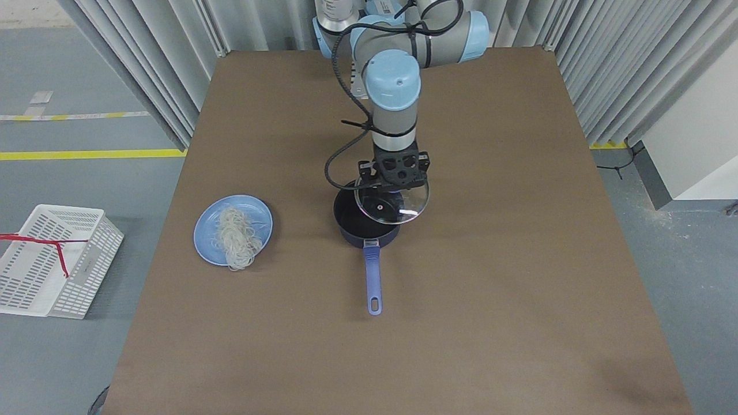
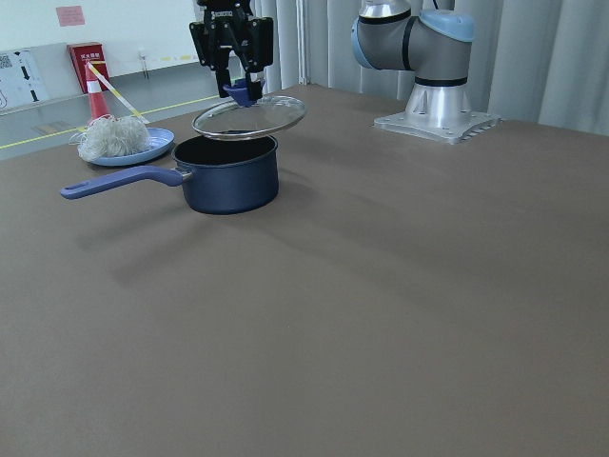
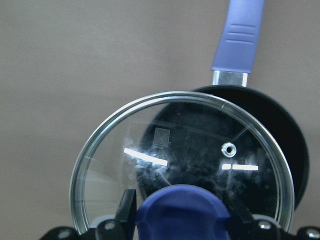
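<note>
My gripper (image 2: 243,76) is shut on the blue knob (image 3: 182,215) of a glass lid (image 2: 276,116), holding it just above the dark blue saucepan (image 2: 231,186). The lid is shifted off the pot's middle, so part of the dark interior shows beside it in the wrist view. The pot's blue handle (image 1: 372,275) points toward the front of the table (image 1: 526,276). A blue plate (image 1: 207,238) with a tangle of white noodle-like strands (image 1: 238,238) stands to the pot's left in the front view.
A white basket (image 1: 83,276) is on the floor left of the table. The robot base (image 2: 438,114) stands at the back of the table. The table is clear to the right of the pot and in front of it.
</note>
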